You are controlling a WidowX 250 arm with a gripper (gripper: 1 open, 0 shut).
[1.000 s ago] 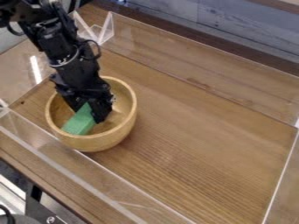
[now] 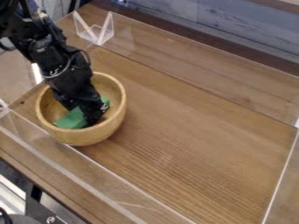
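Note:
A tan wooden bowl (image 2: pixel 79 135) sits at the left of the table, with a green object (image 2: pixel 70 118) lying inside it. The black gripper (image 2: pixel 86 107) reaches down from the upper left into the bowl, over the green object. Its fingertips are dark and overlap, so whether they are closed on the green object is hard to see; the object is partly hidden by them.
The wooden tabletop (image 2: pixel 198 131) is clear to the right and centre. A transparent plastic piece (image 2: pixel 96 30) stands at the upper left. Clear edging runs along the table's sides, with a grey wall behind.
The gripper and the bowl have moved a little to the left. The green object appears shifted slightly within the bowl and is more covered by the fingers.

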